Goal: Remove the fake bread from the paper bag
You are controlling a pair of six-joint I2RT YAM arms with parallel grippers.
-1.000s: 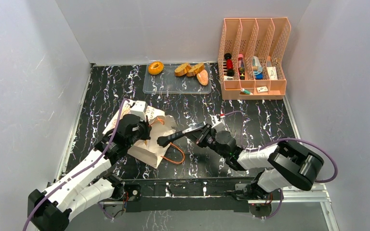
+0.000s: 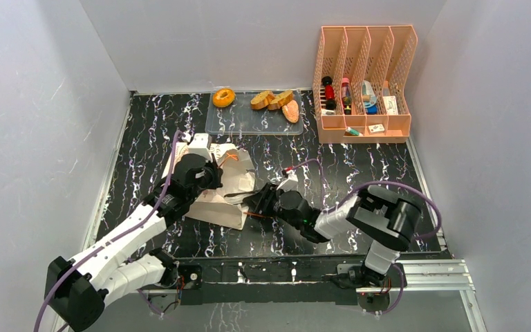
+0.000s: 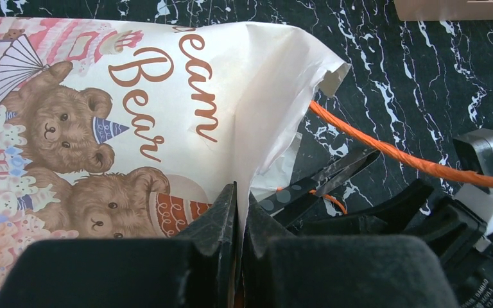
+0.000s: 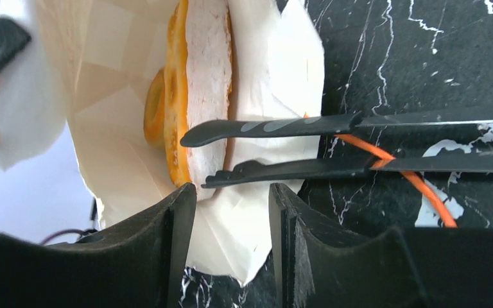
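In the right wrist view, a long bread with a pale top (image 4: 208,90) and an orange ring-shaped piece (image 4: 155,109) behind it lie inside the paper bag (image 4: 257,224). My left gripper is shut on the edge of the bear-printed bag (image 3: 186,83), whose paper runs between its fingers. At the bag's mouth my right gripper stands part open, nothing showing between its fingertips. Black-tipped tongs (image 4: 269,128) stretch across just beyond those tips, their ends reaching over the pale bread. Both tong arms are apart from it or touching; I cannot tell which.
An orange cord handle (image 3: 385,151) runs from the bag toward my right gripper. Behind, a clear tray (image 2: 249,126) carries a ring bread (image 2: 223,97) and several other pieces. A pink divided rack (image 2: 365,131) stands at the back right. The right of the table is otherwise free.
A second ago the tongs stuck out from my right gripper toward the bag. My right gripper has since come left to the bag's mouth. The left arm has shifted only slightly.
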